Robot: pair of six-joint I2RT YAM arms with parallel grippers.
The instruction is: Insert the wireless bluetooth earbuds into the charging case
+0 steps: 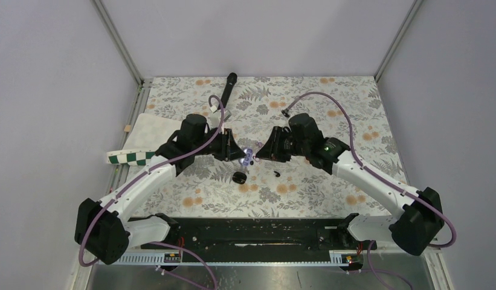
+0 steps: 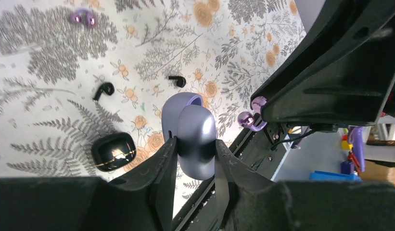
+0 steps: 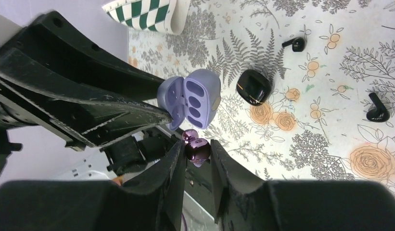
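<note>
My left gripper is shut on the lavender charging case; its lid stands open, and in the right wrist view its inside (image 3: 195,103) shows several cavities. My right gripper is shut on a purple earbud (image 3: 197,149), held just beside the case. Two black earbuds (image 3: 297,44) lie apart on the floral cloth, near a closed black case (image 3: 253,86). A small purple piece (image 2: 83,18) lies further off on the cloth.
A black microphone (image 1: 227,92) lies at the back of the table. A white pad with a green-checked edge (image 1: 130,158) is at the left. The right half of the cloth (image 1: 348,115) is mostly clear.
</note>
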